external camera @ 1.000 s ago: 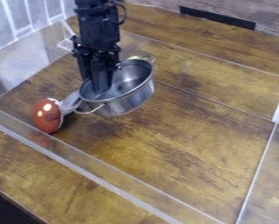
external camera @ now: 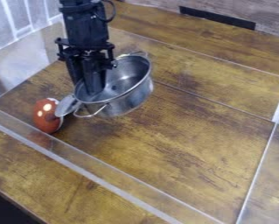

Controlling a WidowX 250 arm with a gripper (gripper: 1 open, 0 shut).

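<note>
A steel pot (external camera: 126, 94) with wire handles stands out in the upper middle of the camera view, tilted. My black gripper (external camera: 90, 85) comes down from the top at the pot's left side, shut on the pot, though its fingertips are hard to make out. At the pot's lower left lie a red, glossy round object (external camera: 47, 116) and a silvery utensil (external camera: 66, 105), partly behind the pot.
A wooden table (external camera: 188, 157) fills the view, with clear low walls along the left and front and a clear panel on the right. The middle and right of the table are free.
The arm and pot have shifted slightly since about a second ago, and the pot's tilt differs a little. The red object stays at the lower left.
</note>
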